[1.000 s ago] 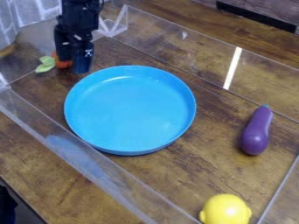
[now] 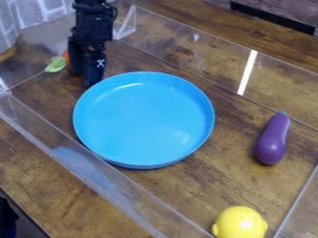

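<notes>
The black gripper [image 2: 87, 65] hangs low at the back left, just behind the blue plate [image 2: 143, 118]. A small orange item with green leaves [image 2: 56, 63], perhaps a carrot or radish, lies at the gripper's left, partly hidden by it. Whether anything is between the fingers cannot be seen.
A purple eggplant [image 2: 272, 139] lies at the right, and a yellow lemon [image 2: 239, 223] at the front right. Clear walls edge the wooden surface [image 2: 211, 195]. The back right is free.
The gripper has shifted slightly within the back left area. The blue plate sits slightly right of where it was about a second ago.
</notes>
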